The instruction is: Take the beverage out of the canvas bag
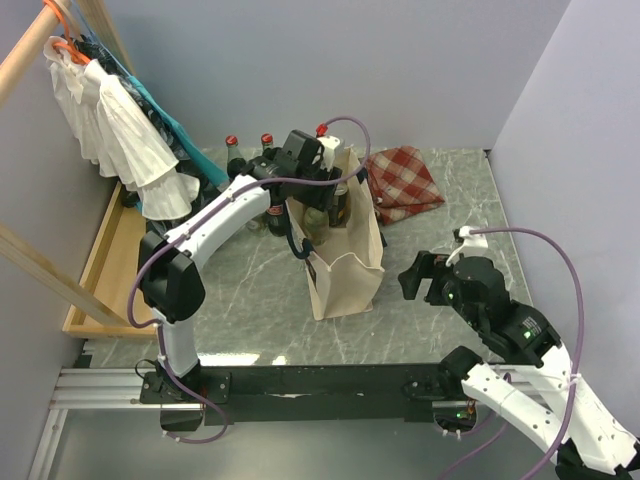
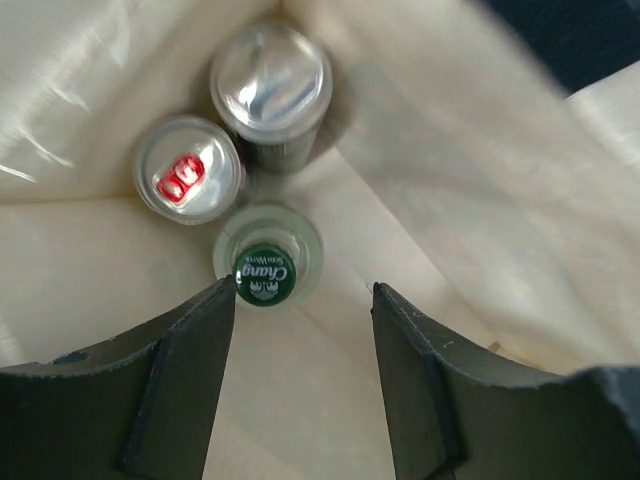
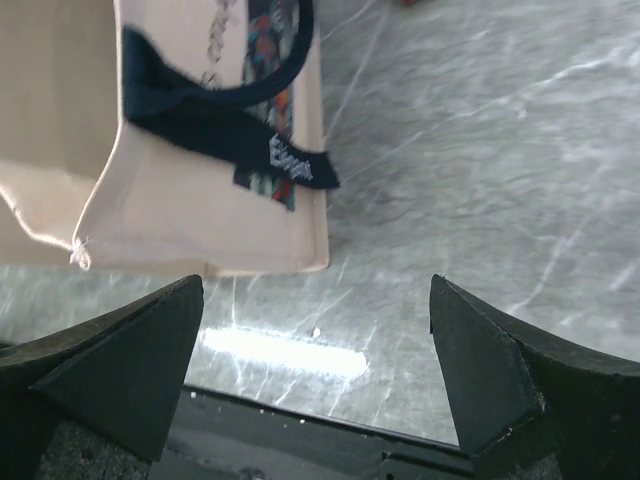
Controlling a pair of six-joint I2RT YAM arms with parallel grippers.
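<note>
The cream canvas bag [image 1: 350, 285] stands open on the table with dark blue handles. Looking down into it in the left wrist view, I see a green-capped bottle [image 2: 266, 262] beside a can with a red mark [image 2: 188, 172] and a taller silver can [image 2: 270, 85]. My left gripper is over the bag's mouth, its fingers part open with a clear gap; the bottle cap shows near the left finger and nothing is gripped. In the right wrist view the bag's side [image 3: 220, 215] lies ahead and left of my right gripper, which is open and empty.
Several dark bottles with red caps [image 1: 232, 143] stand left of the bag. A red checked cloth [image 1: 402, 184] lies to its right. A clothes rack with white garments [image 1: 125, 120] fills the left side. Table surface [image 1: 440, 325] right of the bag is clear except for the red checked cloth.
</note>
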